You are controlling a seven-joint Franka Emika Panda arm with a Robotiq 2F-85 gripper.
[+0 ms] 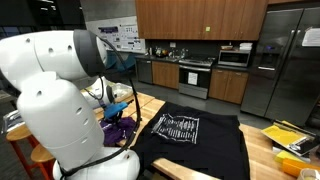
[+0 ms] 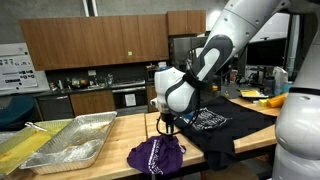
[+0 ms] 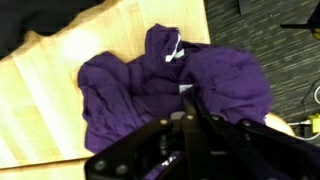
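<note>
A crumpled purple cloth [image 2: 150, 158] lies at the near edge of the wooden table in exterior view 2. Part of it reaches over the edge. My gripper [image 2: 168, 131] is above it, pointing down, and a fold of the cloth rises to its fingers. In the wrist view, the purple cloth [image 3: 112, 105] spreads on both sides of the gripper, which is shut on a bunched part. The dark hand hides some of the cloth below. In exterior view 1 the purple cloth [image 1: 122, 132] shows beside the arm.
A black cloth [image 1: 200, 145] with white print covers the table's middle. A silver tray [image 2: 70, 145] stands left of the purple cloth in exterior view 2. Yellow items [image 1: 290, 138] lie at the far right. Bare wood [image 3: 25, 105] shows beside the purple cloth.
</note>
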